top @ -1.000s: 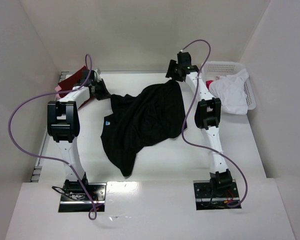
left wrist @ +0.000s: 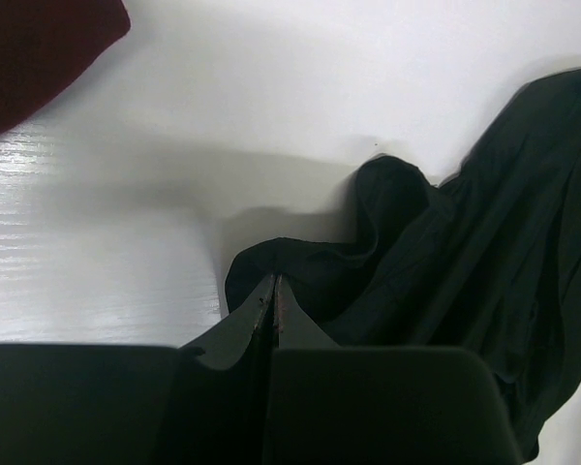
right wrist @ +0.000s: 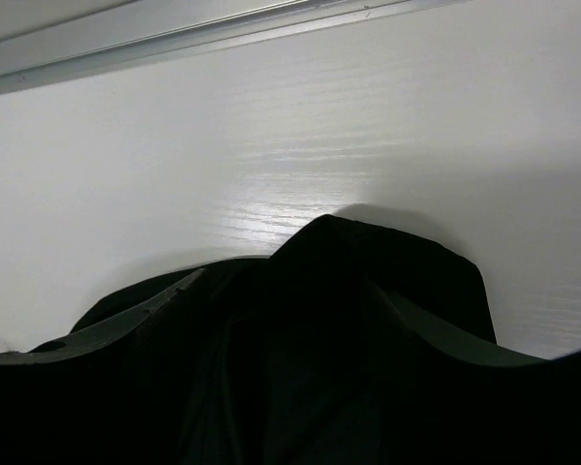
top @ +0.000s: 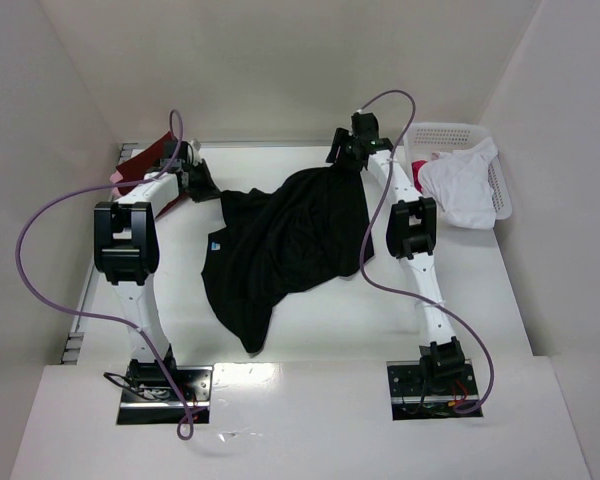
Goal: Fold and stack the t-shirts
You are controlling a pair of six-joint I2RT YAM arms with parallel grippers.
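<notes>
A black t-shirt [top: 290, 235] lies rumpled across the middle of the table, with a small light-blue label patch [top: 216, 245] near its left side. At its upper left corner is my left gripper, its fingers closed together at the tips, with the shirt's cloth [left wrist: 397, 262] bunched around them. Over the far right end of the shirt, my right gripper stands open. Dark cloth [right wrist: 324, 242] lies between and beyond its spread fingers; the lower part of that view is too dark to make out.
A dark red folded cloth [top: 140, 170] lies at the far left, partly behind the left arm. White cloth [top: 462, 185] and something red fill a white basket [top: 450, 133] at the far right. Bare table [top: 350, 325] shows in front of the shirt.
My right gripper has shifted slightly to the left and down over the shirt's far right end. The left arm and the shirt look unchanged.
</notes>
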